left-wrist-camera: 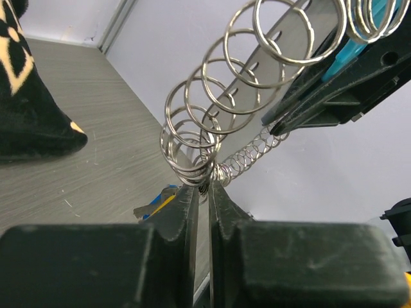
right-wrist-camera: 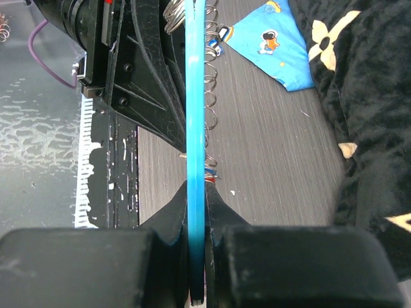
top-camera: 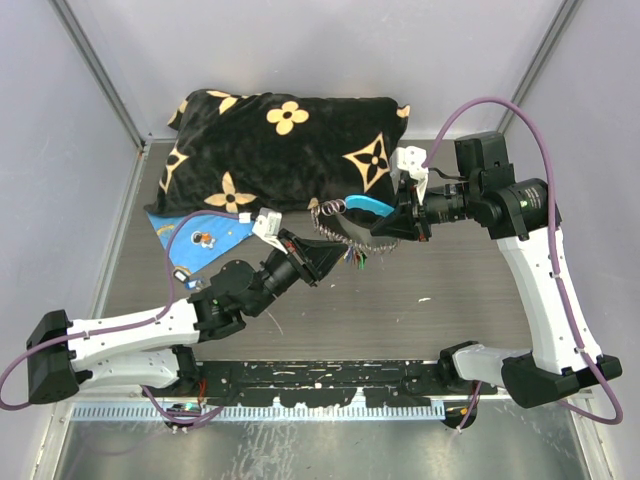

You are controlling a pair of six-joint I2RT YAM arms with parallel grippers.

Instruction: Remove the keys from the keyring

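A long chain of silver rings [top-camera: 330, 235] with a blue strap [top-camera: 365, 203] is held up over the table. My right gripper [top-camera: 405, 215] is shut on the blue strap [right-wrist-camera: 194, 115], which runs vertically between its fingers in the right wrist view. My left gripper [top-camera: 335, 257] is at the rings' lower side; in the left wrist view its fingertips [left-wrist-camera: 203, 192] meet where the coiled rings [left-wrist-camera: 212, 109] gather, hiding what lies between them. Small colored keys [left-wrist-camera: 164, 204] show just beyond those fingertips, and hang below the rings in the top view.
A dark flower-patterned cushion [top-camera: 270, 150] lies at the back. A light blue cloth [top-camera: 200, 245] with small items lies at the left. The middle front of the table [top-camera: 330, 320] is clear.
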